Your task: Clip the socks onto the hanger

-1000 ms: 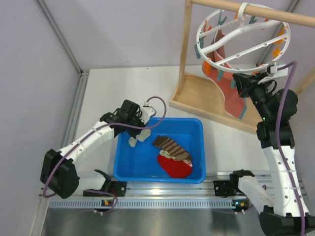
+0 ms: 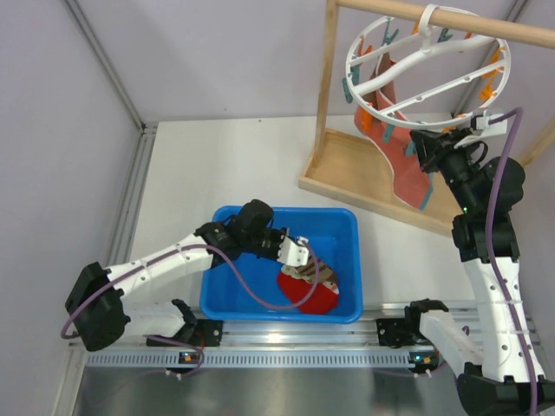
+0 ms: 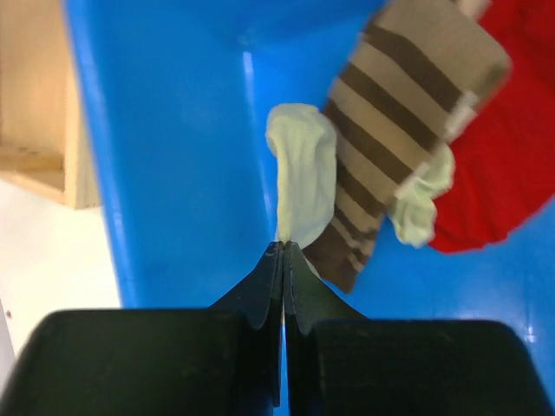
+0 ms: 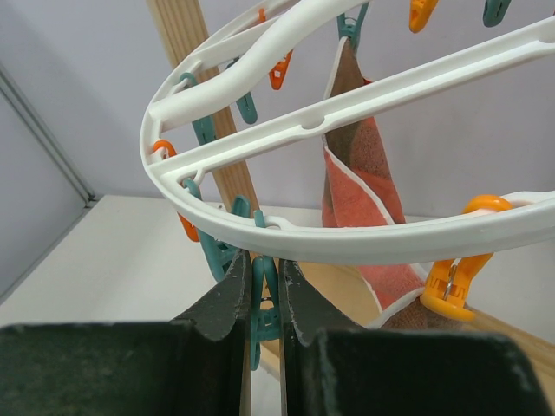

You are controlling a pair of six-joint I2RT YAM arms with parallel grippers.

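Note:
My left gripper (image 2: 282, 247) is low over the blue bin (image 2: 238, 290), shut. In the left wrist view a pale sock (image 3: 302, 160) sits at its tips, beside a brown striped sock (image 3: 390, 87) and a red sock (image 3: 494, 165); whether the pale one is pinched is unclear. My right gripper (image 2: 425, 143) is shut on a teal clip (image 4: 265, 312) hanging from the white hanger's ring (image 4: 381, 243). A pink-and-brown sock (image 4: 364, 173) hangs from clips on the hanger.
The hanger hangs from a wooden stand (image 2: 355, 173) at back right, with orange and teal clips round it. White table (image 2: 182, 165) is free left of and behind the bin.
My left arm has swung right and toward the front over the bin, onto the striped sock's area, with pale cloth moving from the bin's left part. The right arm is unchanged.

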